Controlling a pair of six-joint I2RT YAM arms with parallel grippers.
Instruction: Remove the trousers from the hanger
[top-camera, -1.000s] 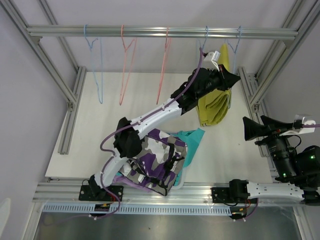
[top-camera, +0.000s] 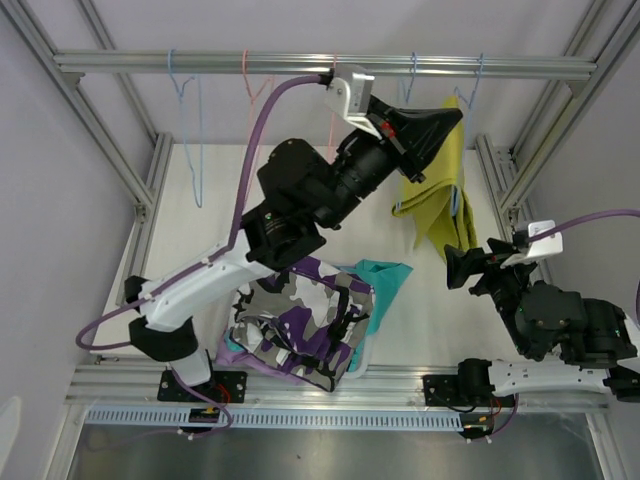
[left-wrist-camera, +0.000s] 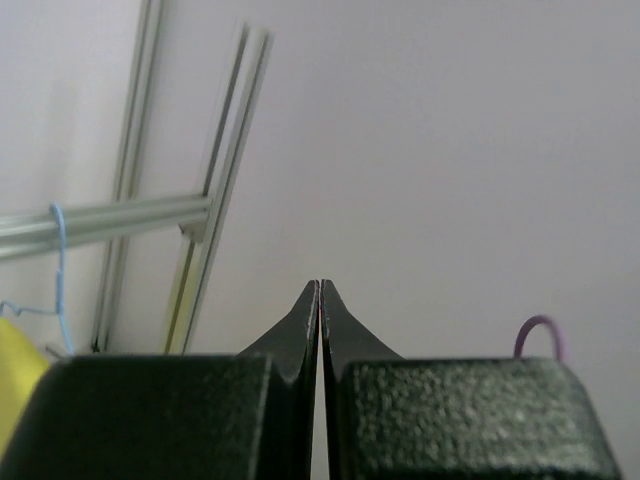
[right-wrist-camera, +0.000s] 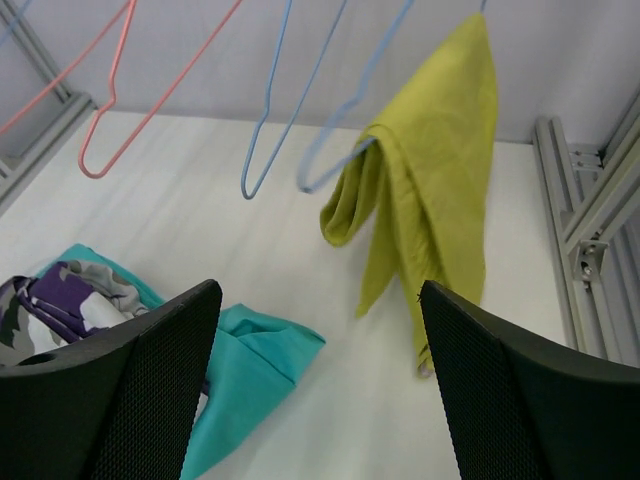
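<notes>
The yellow-green trousers (top-camera: 440, 200) hang over a blue hanger at the right of the rail, also seen in the right wrist view as yellow cloth (right-wrist-camera: 430, 200) draped past a blue hanger (right-wrist-camera: 318, 180). My left gripper (top-camera: 445, 125) is raised in front of the rail, above and left of the trousers; in its wrist view the fingertips (left-wrist-camera: 305, 330) meet, shut with nothing visible between, and yellow cloth shows at the lower left edge. My right gripper (top-camera: 470, 265) is below the trousers, its fingers apart and empty, facing them.
Camouflage and teal clothes (top-camera: 300, 310) lie in a pile on the lower left of the white board. Empty blue and pink hangers hang on the rail (top-camera: 300, 62) to the left. Aluminium posts (right-wrist-camera: 575, 230) border the right side.
My left arm has risen towards the camera and shifted slightly. My right gripper has moved left towards the trousers. The trousers have swung, now hanging more upright.
</notes>
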